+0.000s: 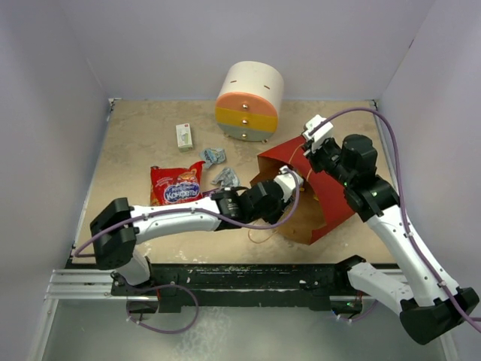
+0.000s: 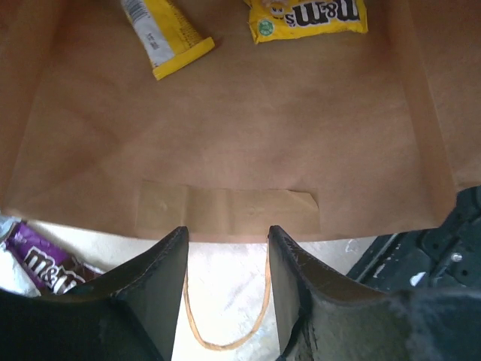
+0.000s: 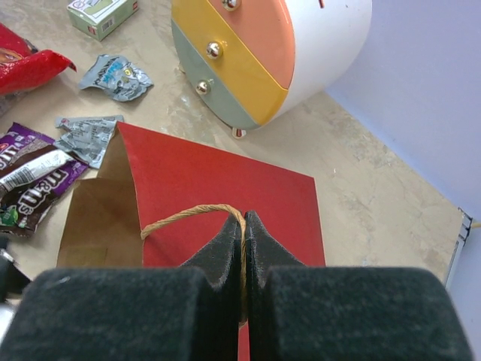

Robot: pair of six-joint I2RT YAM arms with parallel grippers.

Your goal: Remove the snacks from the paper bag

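Observation:
The red paper bag (image 1: 331,197) lies on its side with its brown mouth facing left. In the left wrist view its bottom-lit interior holds a yellow packet with a white label (image 2: 154,34) and a yellow M&M's packet (image 2: 312,19). My left gripper is at the bag's mouth, its fingers apart with nothing between them. The right gripper is shut on the bag's rope handle (image 3: 199,210), above the bag. In the top view the left arm covers most of the bag's mouth.
Left of the bag lie a red snack bag (image 1: 176,186), a purple packet (image 3: 30,177) and two small silver-blue packets (image 3: 116,77). A small white-green box (image 1: 184,137) and a drawer unit (image 1: 250,94) stand farther back. Table at the far left is clear.

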